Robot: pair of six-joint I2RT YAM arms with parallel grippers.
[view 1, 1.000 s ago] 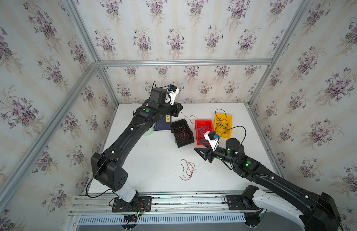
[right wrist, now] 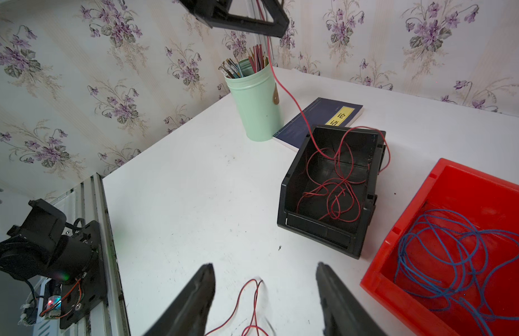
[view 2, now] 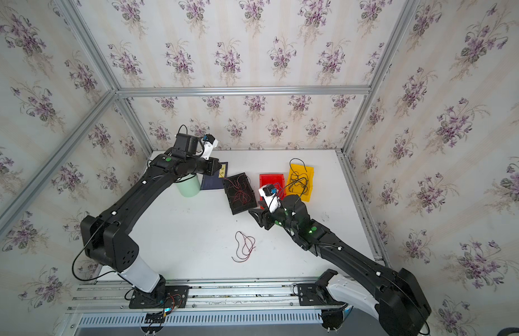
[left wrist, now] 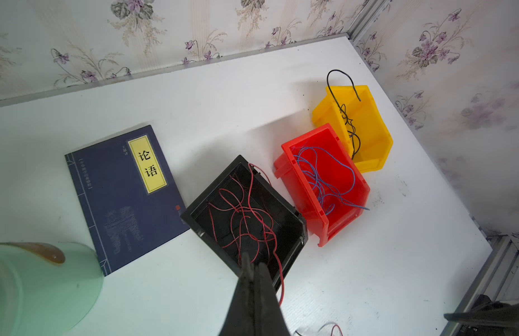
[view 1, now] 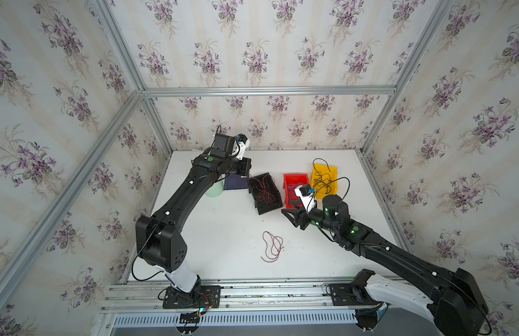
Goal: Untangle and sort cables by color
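Note:
Over the black bin hangs my left gripper, shut on a red cable that runs down into the bin, as the right wrist view shows. More red cable lies tangled in that bin. Blue cables lie in the red bin, a black cable in the yellow bin. A loose red cable lies on the front middle of the table. My right gripper is open above the table, in front of the red bin, with nothing between its fingers.
A blue book and a green pot of pens stand at the back left. The table is clear at the front left and along the right edge.
My left gripper has moved left, and slightly down in the top left view, drawing the red cable with it. My right arm has shifted slightly up and left.

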